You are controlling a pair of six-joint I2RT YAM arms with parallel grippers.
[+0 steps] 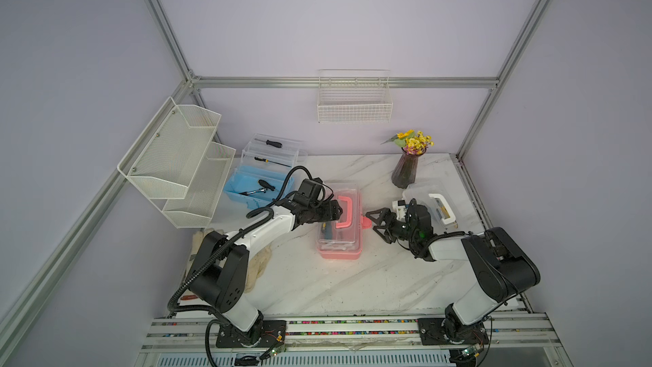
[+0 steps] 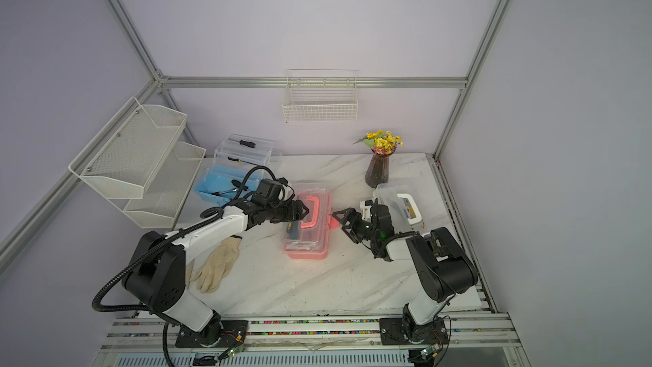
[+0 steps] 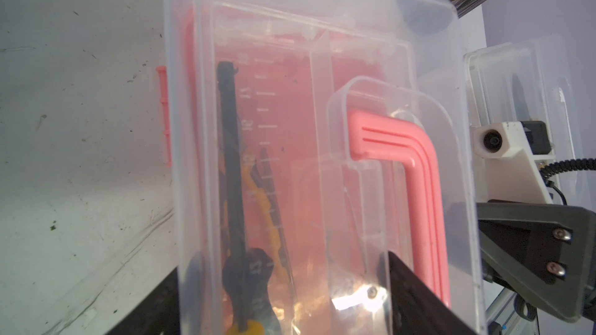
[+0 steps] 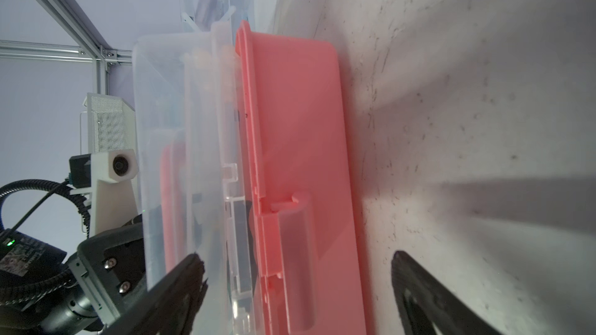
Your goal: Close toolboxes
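The pink toolbox sits mid-table with its clear lid over the base and tools showing through. Its pink latch juts outward from the right side. My left gripper is at the lid's top beside the pink handle; its fingers stand apart, and a firm hold cannot be made out. Facing the latch side, my right gripper is open, its fingers spread around the latch area. The blue toolbox at back left stands open, its clear lid folded back, tools inside.
A clear toolbox with a white handle lies behind my right arm. A flower vase stands at the back. Gloves lie front left, below a white mesh rack. The front middle of the table is clear.
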